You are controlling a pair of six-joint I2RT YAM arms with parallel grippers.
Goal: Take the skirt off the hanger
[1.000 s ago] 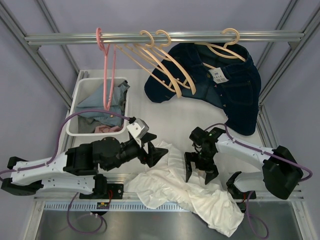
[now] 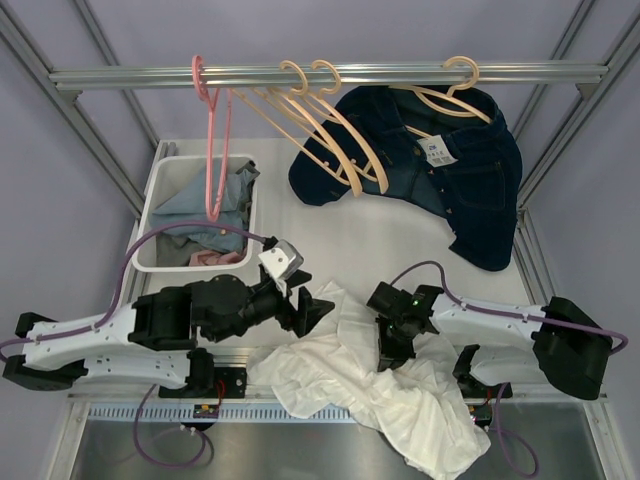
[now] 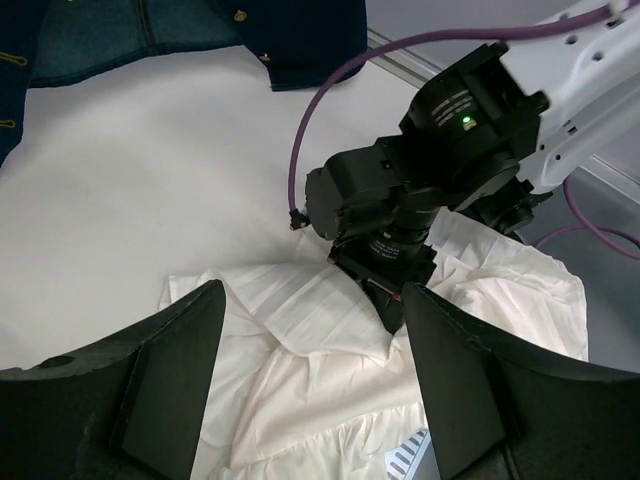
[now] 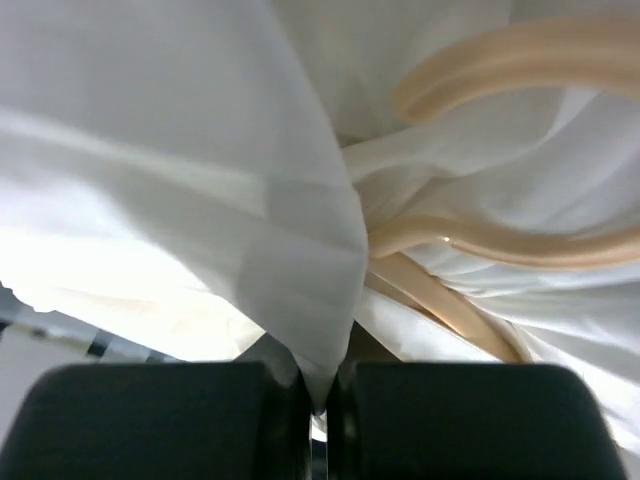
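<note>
The white skirt (image 2: 420, 430) lies crumpled along the front edge of the work surface, also filling the right wrist view (image 4: 180, 140). Among its folds a beige hanger (image 4: 500, 245) shows in that view. My right gripper (image 2: 390, 355) is down in the skirt, shut, with a white fold (image 4: 300, 280) running into its fingertips. My left gripper (image 2: 307, 308) stands open above the skirt's left part, with nothing between its fingers.
A metal rail (image 2: 400, 74) carries pink and beige hangers. A dark denim garment (image 2: 470, 190) hangs from the rail at the back right. A white bin (image 2: 152, 215) with clothes stands at the back left.
My right gripper has shut and moved slightly down and left into the skirt; it was open before. The left arm has barely moved.
</note>
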